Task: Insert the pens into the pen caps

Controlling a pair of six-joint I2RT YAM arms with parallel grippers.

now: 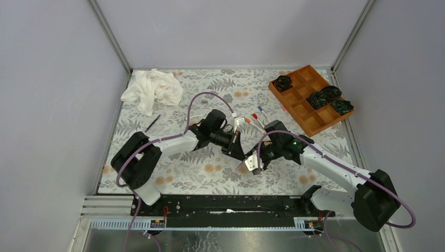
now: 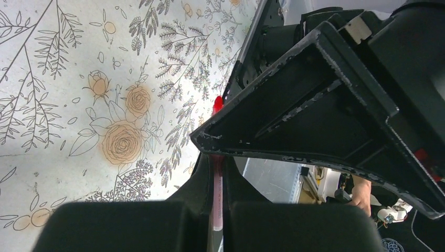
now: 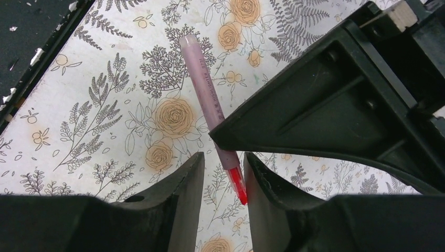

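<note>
A pink pen with a red tip is held over the table's centre front by my left gripper [image 1: 237,153], which is shut on it; the left wrist view shows it upright between the fingers, red end up. My right gripper [image 1: 255,157] is right up at the same pen, its fingers part open around the red end in the right wrist view. Several loose pens [image 1: 253,124] lie behind the grippers, and a dark pen [image 1: 152,123] lies at the left.
A wooden divided tray [image 1: 299,108] with dark bundles stands at back right. A white cloth [image 1: 152,89] lies at back left. The front table edge runs below the grippers, close by.
</note>
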